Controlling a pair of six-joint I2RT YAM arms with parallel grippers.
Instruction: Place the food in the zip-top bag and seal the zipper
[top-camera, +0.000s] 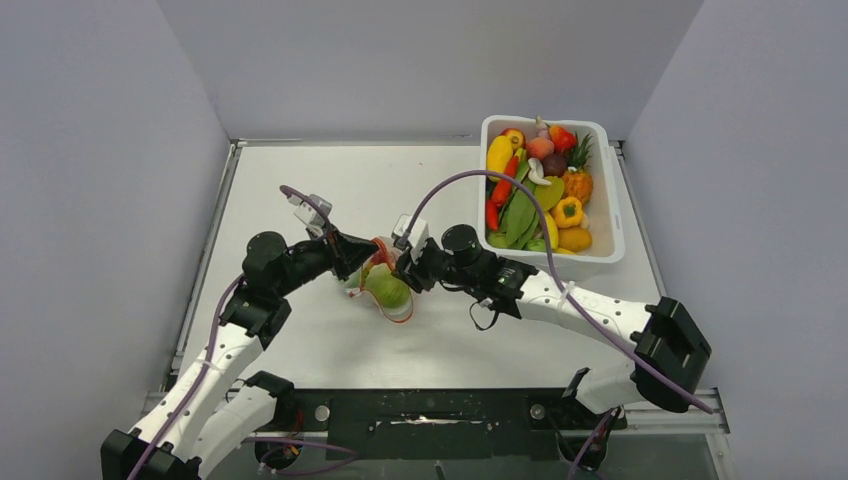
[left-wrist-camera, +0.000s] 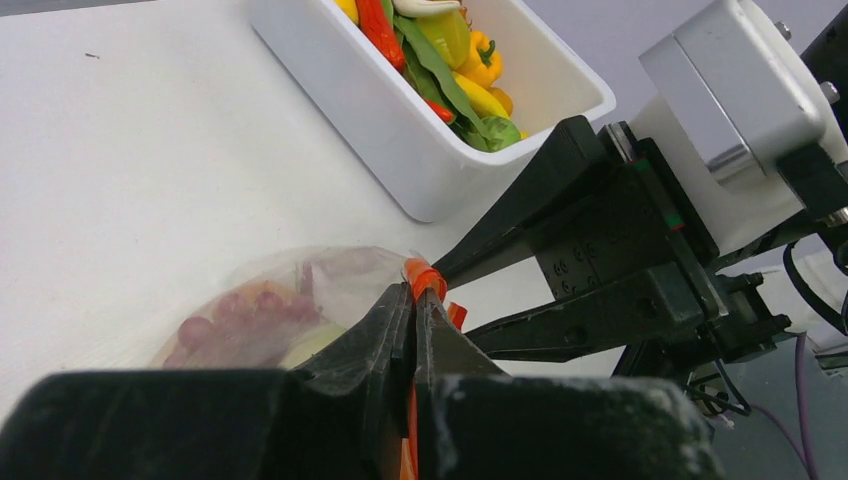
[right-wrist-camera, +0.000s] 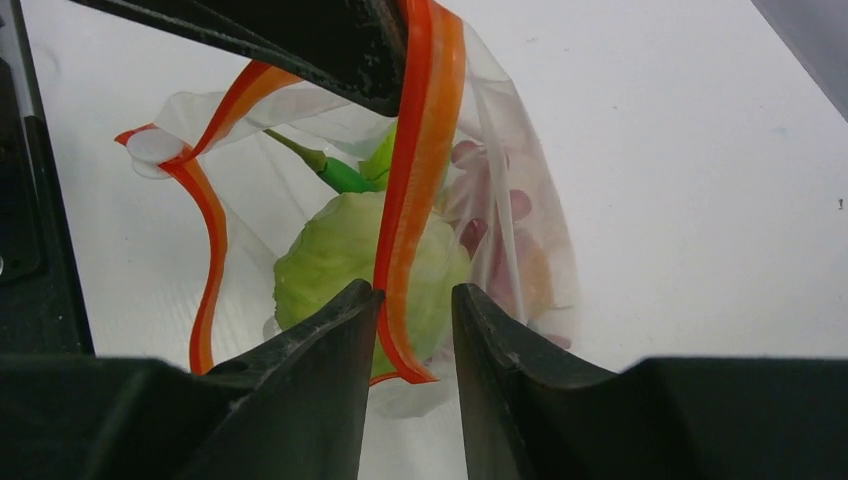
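Note:
A clear bag with an orange zipper rim (right-wrist-camera: 418, 200) stands mouth-up around a green cabbage (top-camera: 388, 288), red grapes (left-wrist-camera: 235, 325) and a green pepper (right-wrist-camera: 340, 176). My left gripper is shut on a folded piece of the orange rim. From the right comes my right gripper, its fingers parted; the near strip of rim hangs across the space between its fingertips in the right wrist view. Whether those fingers touch the strip I cannot tell. The zipper's white slider (right-wrist-camera: 155, 146) sits at a corner of the mouth, which gapes open.
At the back right stands a white bin (top-camera: 610, 215) full of toy produce, close behind the right arm. The white table (top-camera: 420, 350) is bare in front of the bag and at the back left. Both grippers are very close together.

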